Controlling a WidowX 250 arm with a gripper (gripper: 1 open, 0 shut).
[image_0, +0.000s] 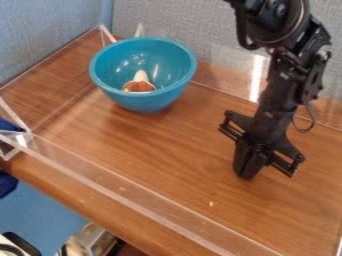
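The black gripper points down at the right side of the wooden table, its fingertips low, near or at the bare surface, with no object visible at them. Whether it is open or shut is hard to make out. A teal bowl at the upper left holds a small orange-brown and cream item.
The wooden table is clear in the middle and front. Clear strips run along its left and front edges. A blue thing sits at the far left edge. Grey padded walls stand behind.
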